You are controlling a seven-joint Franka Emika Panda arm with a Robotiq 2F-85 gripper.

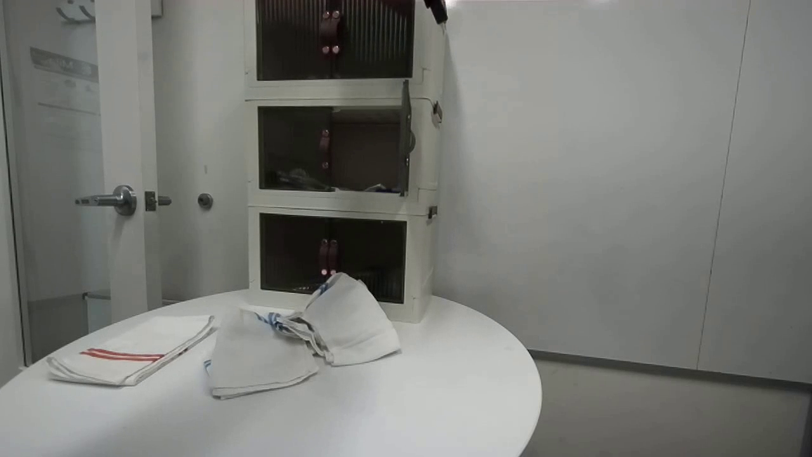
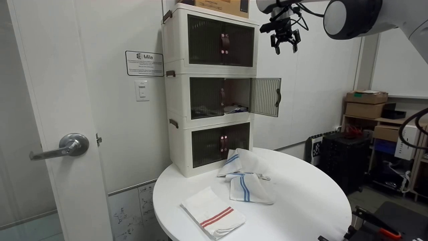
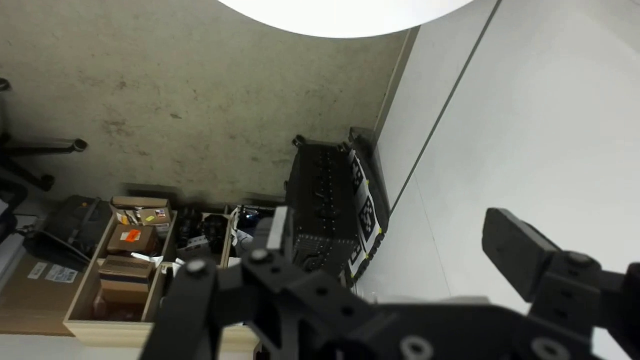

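Observation:
In exterior view 2 my gripper [image 2: 286, 51] hangs open in the air, up and to the right of the cabinet's open middle door [image 2: 265, 96]. Its fingers are spread, with nothing between them, and the wrist view also shows the gripper wide apart. The middle compartment has its right door swung outward and its left door [image 2: 206, 98] shut; some cloth [image 2: 235, 108] lies inside. On the round table [image 2: 305, 192] rests a crumpled white cloth with blue stripes [image 2: 248, 188], at the cabinet's foot. A folded white cloth with red stripes [image 2: 212, 213] lies nearer the front.
The top doors [image 2: 220, 40] and bottom doors [image 2: 220, 144] of the cabinet are shut. A cardboard box [image 2: 224, 7] sits on top. Behind the table stands a wall [image 1: 594, 190]. The table's right side is bare.

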